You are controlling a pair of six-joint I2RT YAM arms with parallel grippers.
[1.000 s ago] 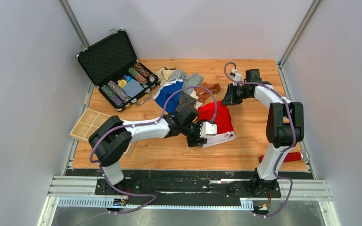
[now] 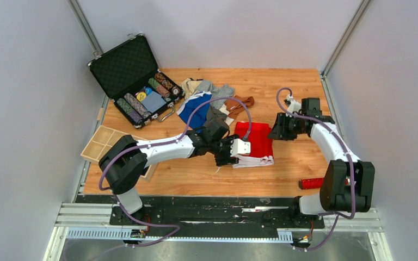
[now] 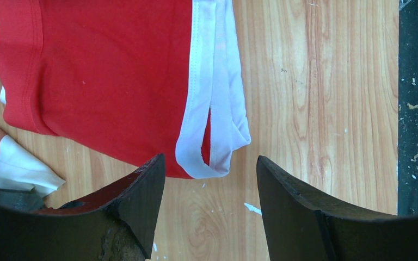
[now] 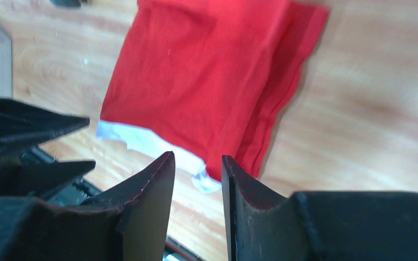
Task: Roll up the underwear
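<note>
The red underwear [image 2: 259,139] lies folded into a rough rectangle on the table, its white waistband [image 3: 198,92] along the side toward the table's front edge. In the left wrist view, my left gripper stands open over the waistband's near end, one finger on each side and nothing clamped. At the opposite side of the cloth is my right gripper, part open, its fingertips over the garment's edge with a clear gap between them. Whether the right fingertips touch the fabric I cannot tell.
Several other garments lie heaped [image 2: 209,100] at the back, the blue one [image 2: 195,111] nearest my left arm. An open black case [image 2: 136,81] and a wooden divided box [image 2: 99,142] occupy the left. A red cylinder [image 2: 311,183] lies front right. The table's right side is mostly bare.
My right gripper has moved right and toward the front edge, swinging its arm outward. The red cloth has straightened, its back right corner lying flatter. The left gripper has barely moved.
</note>
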